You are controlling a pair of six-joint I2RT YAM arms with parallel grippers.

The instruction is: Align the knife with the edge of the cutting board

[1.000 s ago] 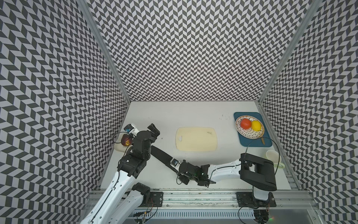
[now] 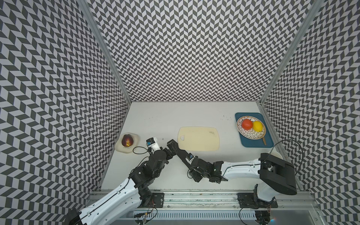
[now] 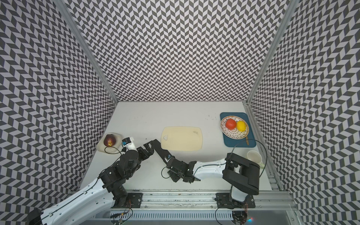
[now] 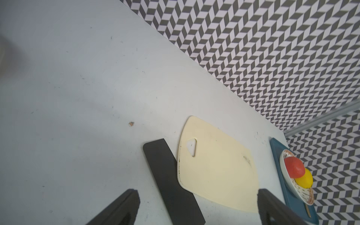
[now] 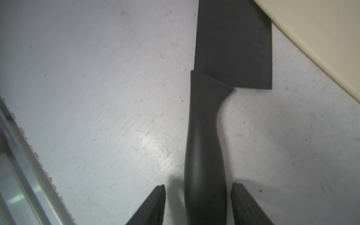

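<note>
The black cleaver-like knife [image 2: 182, 154] lies diagonally on the table, its blade [image 4: 168, 180] at the lower left corner of the cream cutting board [image 2: 198, 138]. The board's corner borders or slightly overlaps the blade's side; the blade is angled to the board's short left edge. Down at the handle [image 5: 204, 150], my right gripper has its fingers on either side, with gaps visible next to the handle. My left gripper [image 3: 150, 145] is by the blade's far end; in its wrist view the fingers [image 4: 123, 208] stand wide apart with nothing gripped.
At the right, a blue tray [image 2: 249, 142] carries a patterned bowl [image 2: 240, 131] of fruit. A dark fruit [image 2: 127, 140] on a pale dish sits far left. A pale cup [image 3: 254, 156] stands behind the right arm. The table behind the board is clear.
Over the last second the knife has moved right and turned more upright towards the board. The board has shifted slightly back and right. My left gripper came nearer the blade.
</note>
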